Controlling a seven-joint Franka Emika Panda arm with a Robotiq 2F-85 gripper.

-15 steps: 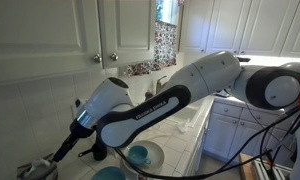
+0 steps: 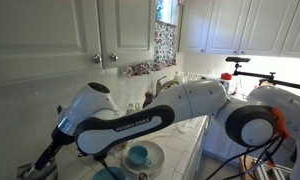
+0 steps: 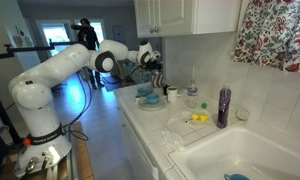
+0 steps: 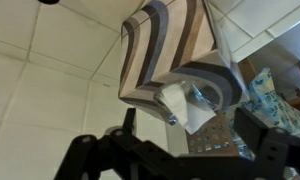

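Observation:
In the wrist view, a box with wavy grey, brown and white stripes (image 4: 170,50) fills the upper middle. White tissue (image 4: 185,108) sticks out of its dark opening. My gripper is open, its two dark fingers (image 4: 130,128) spread to either side of the tissue, which shows in the gap between them; contact cannot be made out. From exterior view 1, the gripper (image 2: 52,152) points down at the lower left, over a greyish object (image 2: 36,172) partly cut off by the frame. The far arm hides most of this area in exterior view 2.
A woven basket (image 4: 215,135) and a blue patterned packet (image 4: 275,98) lie close by on the right. Blue bowls (image 2: 139,155) and a plate (image 2: 160,155) stand on the counter under the arm. Cabinets (image 2: 45,30) hang overhead.
The arm and hand have shifted a little to the left in exterior view 1. The bowls and plate have stayed put.

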